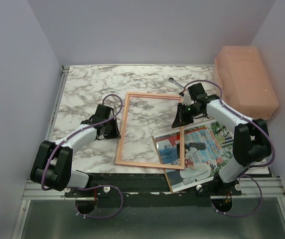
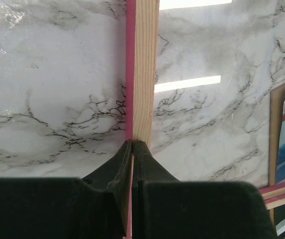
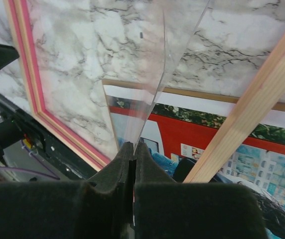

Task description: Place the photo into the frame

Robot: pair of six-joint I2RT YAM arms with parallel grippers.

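Note:
The pale wooden frame (image 1: 147, 164) lies flat on the marble-patterned table, its right side crossing over the colourful photo (image 1: 202, 154). In the left wrist view, my left gripper is shut with its tips against the frame's left rail (image 2: 145, 64); nothing shows between them. My right gripper (image 1: 176, 125) is at the frame's right rail. The right wrist view shows this right gripper shut on the edge of a clear sheet (image 3: 157, 84), which bends upward. Through and beside the sheet, the photo (image 3: 182, 134) is visible underneath, with a brown edge.
A spoon-like metal tool (image 1: 175, 82) lies behind the right arm. At the back right stands a large orange-brown box (image 1: 244, 79). Table surface (image 1: 80, 94) at the back left is bare.

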